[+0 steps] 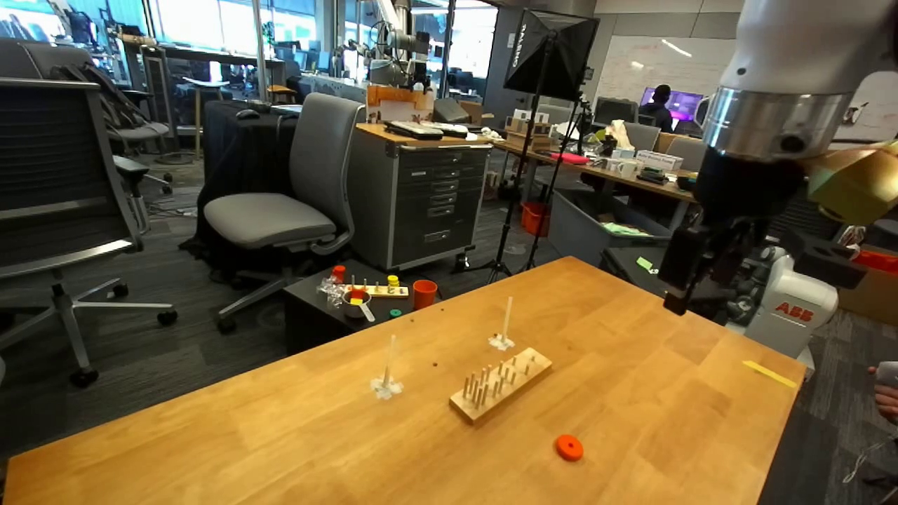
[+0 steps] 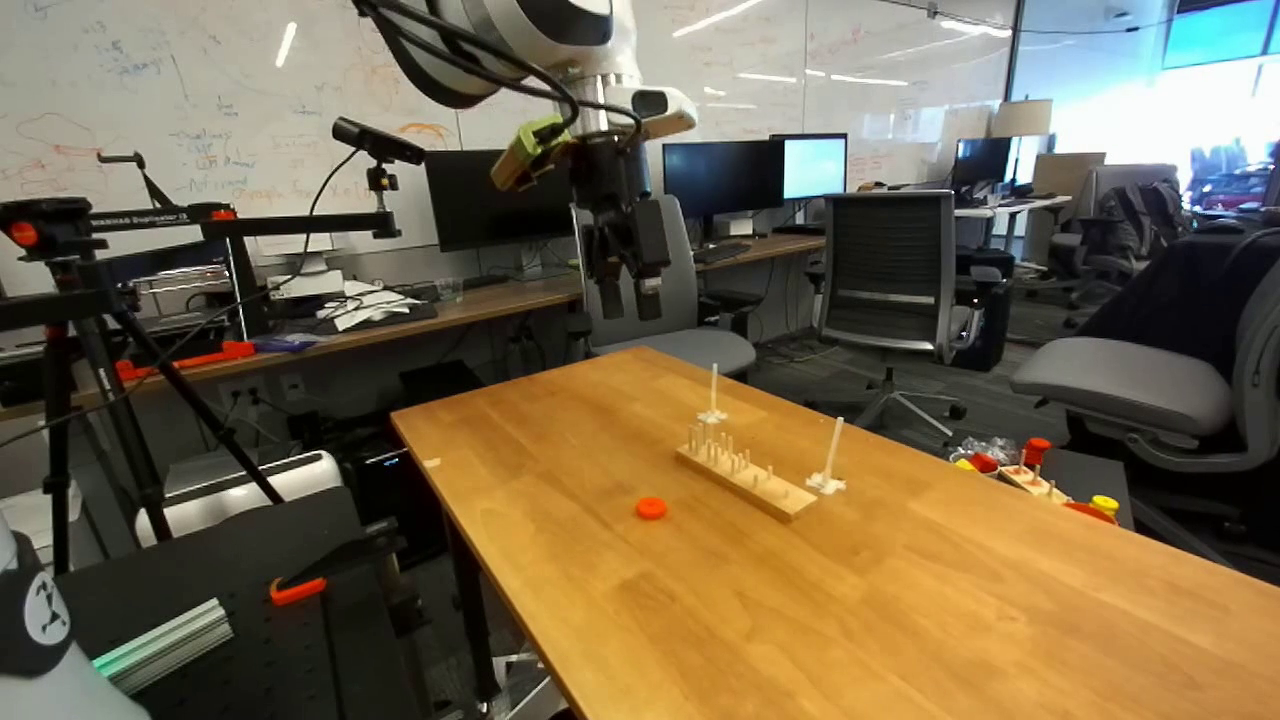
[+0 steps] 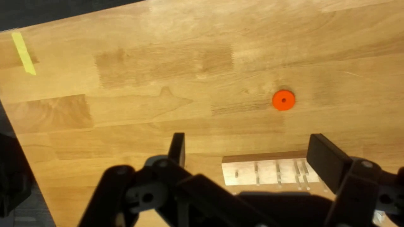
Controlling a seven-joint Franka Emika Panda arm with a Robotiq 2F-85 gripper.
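An orange disc with a small central hole lies flat on the wooden table; the wrist view shows the same disc above and right of centre. Beside it rests a wooden peg board carrying rows of short upright pegs. Part of that board is covered by the fingers in the wrist view. High over the table hangs my gripper, clear of both things. In the wrist view the gripper is open, its fingers wide apart and nothing held.
Two thin upright rods stand fixed beyond the board, one rod to the left and another rod to the right. Yellow tape marks the table near its right corner. Bare tabletop spreads widely around these things.
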